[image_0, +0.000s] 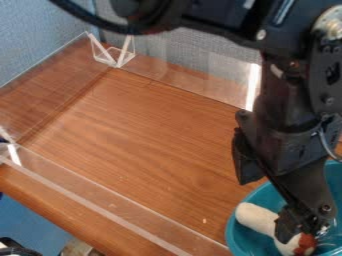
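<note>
My dark gripper (283, 190) points down at the lower right over a teal bowl (243, 242), open, its near finger reaching into the bowl. Inside the bowl a white object with a red part (261, 220), toy-like, lies beside and partly behind that finger. I cannot tell whether the finger touches it.
A wooden table surface (140, 140) is clear across the middle and left, bordered by clear acrylic walls. A white bracket (111, 55) stands at the back left corner. Past the left edge is a blue surface (30, 215).
</note>
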